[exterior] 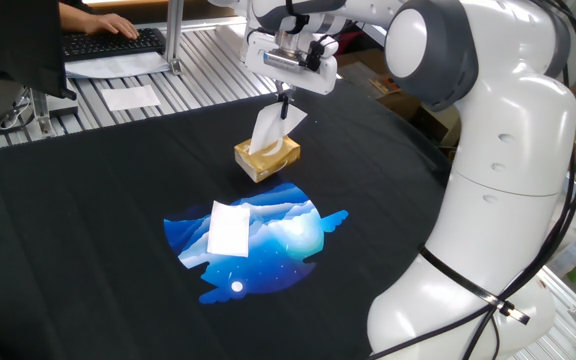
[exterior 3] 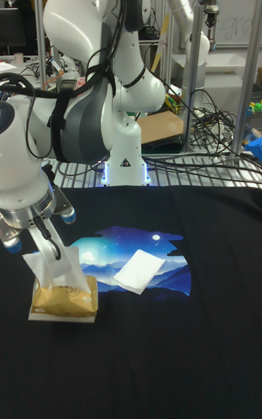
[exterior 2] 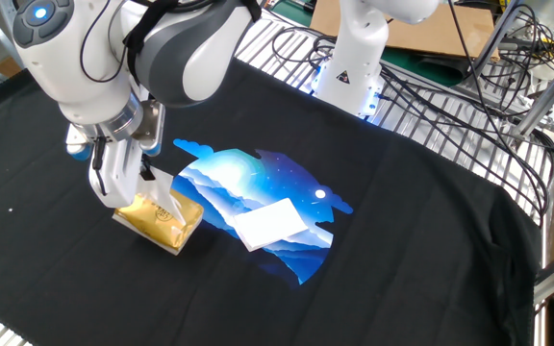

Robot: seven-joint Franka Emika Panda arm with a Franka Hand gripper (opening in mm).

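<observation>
A gold tissue pack (exterior: 268,160) stands on the black cloth, with a white tissue (exterior: 269,127) rising out of its top. Directly above it hangs my gripper (exterior: 284,106), pointing down. Its dark fingertips look closed together on the upper part of the tissue, whose lower end is still in the pack's opening. In the second exterior view the pack (exterior 2: 167,215) is partly covered by the gripper's body. From the third exterior view, the tissue (exterior 3: 58,270) spreads out on both sides of the fingers.
A printed blue landscape picture (exterior: 286,262) lies flat beside the pack, with a folded white tissue (exterior: 229,229) on it. Black cloth (exterior: 78,250) is otherwise bare all around. Beyond its edge a person's hand (exterior: 114,25) rests on a keyboard (exterior: 118,43).
</observation>
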